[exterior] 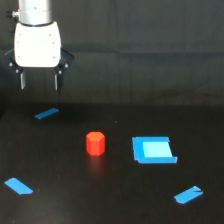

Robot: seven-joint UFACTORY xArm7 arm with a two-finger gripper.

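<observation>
A small red block (pixel 95 143), many-sided in outline, sits on the dark table near the middle of the view. To its right lies a light blue square (pixel 157 149) bordered by darker blue tape (pixel 137 150). My gripper (pixel 40 84) hangs at the upper left, beneath the white arm end (pixel 37 46). Its dark fingers (pixel 58 80) are spread wide with nothing between them. It is well apart from the block, up and to the left of it.
Single strips of blue tape mark the table at the back left (pixel 47 114), front left (pixel 18 186) and front right (pixel 188 195). A dark curtain (pixel 140 50) closes off the back. Open table surrounds the block.
</observation>
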